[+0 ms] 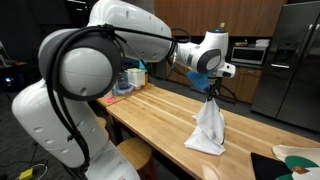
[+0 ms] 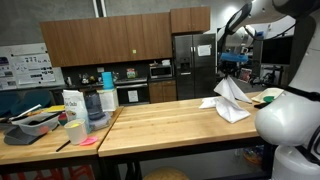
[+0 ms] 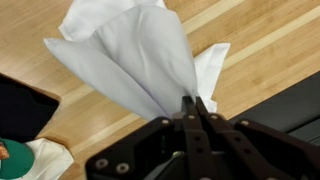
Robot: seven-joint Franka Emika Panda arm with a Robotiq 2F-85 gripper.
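A white cloth [image 1: 208, 128] hangs from my gripper [image 1: 211, 97] in a narrow peak, its lower part spread over the wooden table. In the wrist view the raised fold of the cloth [image 3: 150, 60] runs up to my gripper, which is shut on it. Exterior view 2 has the lifted cloth [image 2: 230, 92] under my gripper [image 2: 230, 73], with flat parts resting on the tabletop. The exact pinch between the fingertips is small and dark.
A black flat item [image 1: 268, 166] and a green-and-white item [image 1: 298, 156] lie at the table's right end. Containers, including a blue-lidded jar [image 2: 107, 80], crowd the far left end. Bare tabletop [image 2: 160, 122] stretches between.
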